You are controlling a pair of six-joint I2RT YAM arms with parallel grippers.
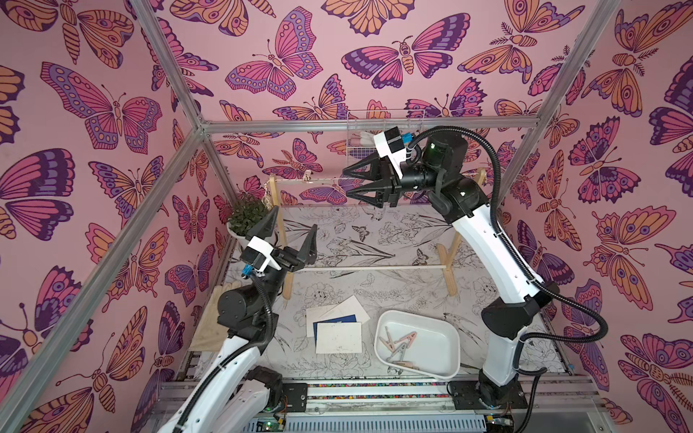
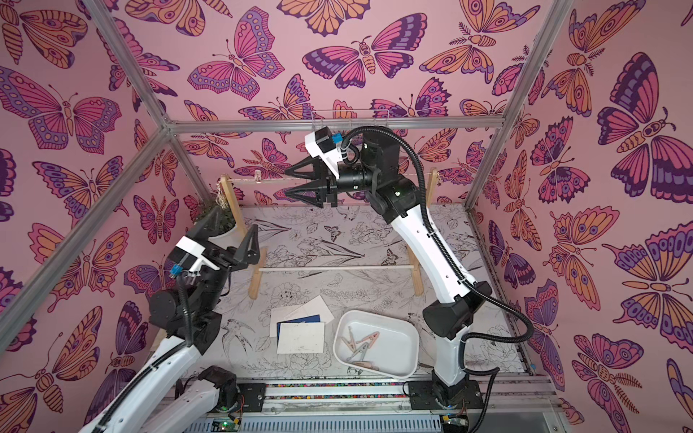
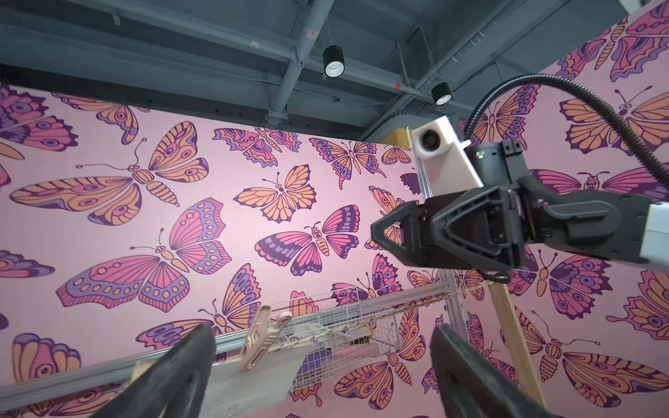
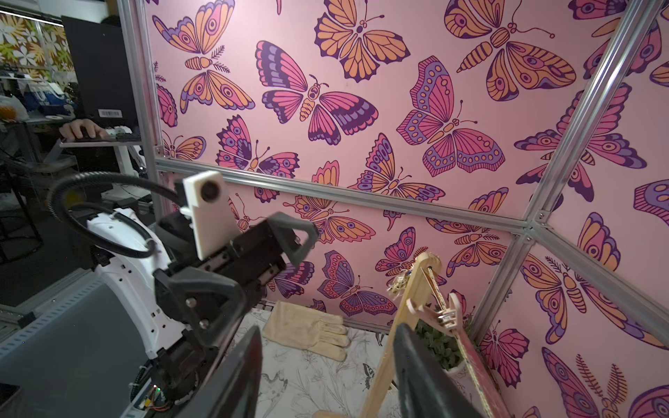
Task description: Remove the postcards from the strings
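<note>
A string (image 1: 332,179) spans the top of a wooden frame, and one wooden clothespin (image 3: 259,339) sits on it near the left post, with a white card hanging from it. Several postcards (image 1: 339,337) lie in an overlapping stack on the table, a blue one among white ones. My left gripper (image 1: 297,223) stands open, raised in front of the frame's left post and below the string, with nothing between its fingers. Up near the string's middle my right gripper (image 1: 355,186) is open and empty, pointing left, the clothespin away to its left.
A white tray (image 1: 449,342) with several loose clothespins (image 1: 398,345) stands right of the cards. The wooden left post (image 1: 277,205) and a potted plant (image 1: 247,213) are close to the left arm. A glove (image 4: 303,329) lies at the left side.
</note>
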